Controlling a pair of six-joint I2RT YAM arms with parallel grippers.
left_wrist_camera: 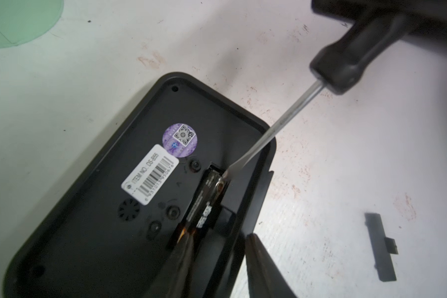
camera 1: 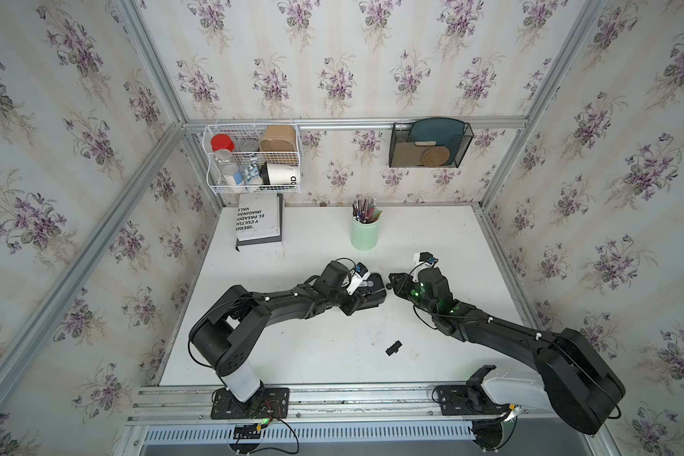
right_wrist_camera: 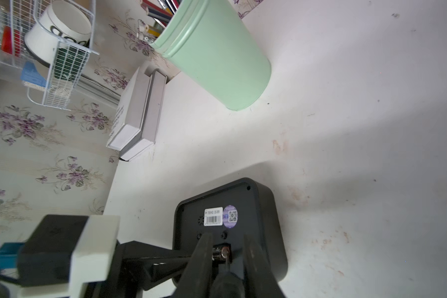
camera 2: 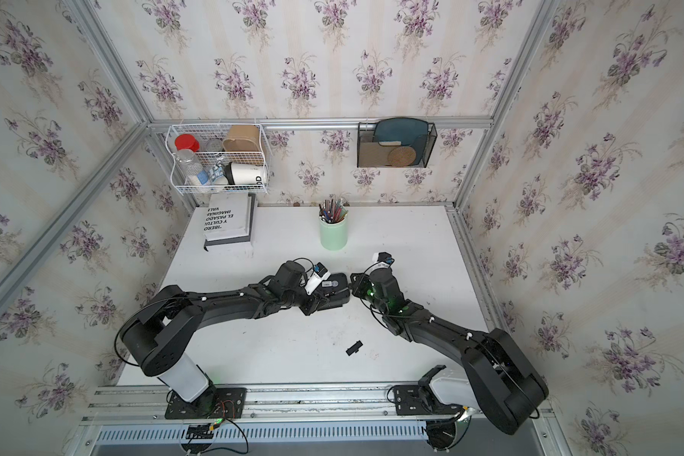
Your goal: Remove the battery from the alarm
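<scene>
The black alarm [left_wrist_camera: 134, 208] lies back up on the table, compartment uncovered with a battery [left_wrist_camera: 201, 201] in it. My right gripper [camera 1: 391, 282] is shut on a screwdriver [left_wrist_camera: 342, 67], whose tip sits at the upper end of the battery. My left gripper hovers over the alarm near the battery's lower end, fingers apart, nothing seen held between them. In the right wrist view the left arm's gripper partly covers the alarm. The loose battery cover [left_wrist_camera: 380, 248] lies on the table in front of the alarm.
A green pen cup [camera 1: 364, 235] stands behind the alarm, with books [camera 1: 258, 220] at the back left. A wire basket [camera 1: 250, 159] and a mesh holder [camera 1: 430, 148] hang on the back wall. The table's right and front parts are mostly clear.
</scene>
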